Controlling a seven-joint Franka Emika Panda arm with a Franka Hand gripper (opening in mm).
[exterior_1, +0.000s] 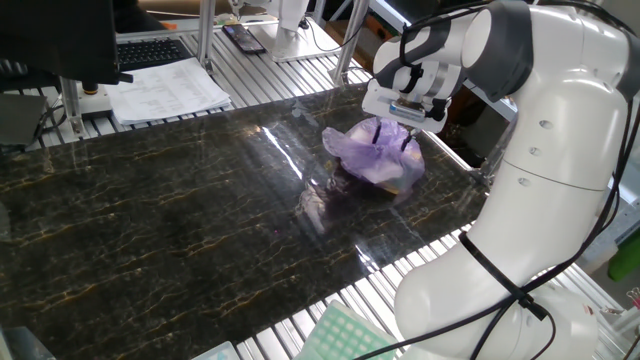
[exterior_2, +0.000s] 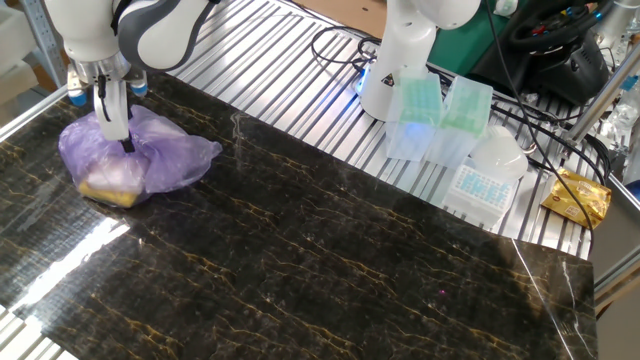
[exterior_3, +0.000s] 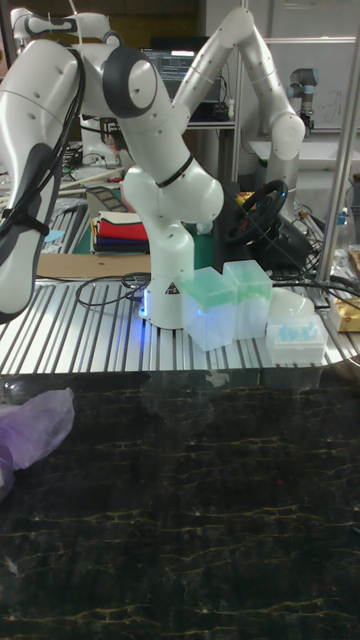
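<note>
A crumpled, translucent purple plastic bag lies on the dark marbled tabletop near its far right edge in the first exterior view. Something yellow and whitish shows through its lower side in the second exterior view, where the bag sits at the upper left. My gripper points down at the top of the bag. Its two dark fingers stand apart, open, with purple film between and around them. Fingertip contact with the film is hard to make out. Only a corner of the bag appears in the third view.
Translucent boxes with green racks and a white box stand on the slatted metal beside the tabletop, near a gold packet. Papers lie beyond the far edge. Most of the marbled top is bare.
</note>
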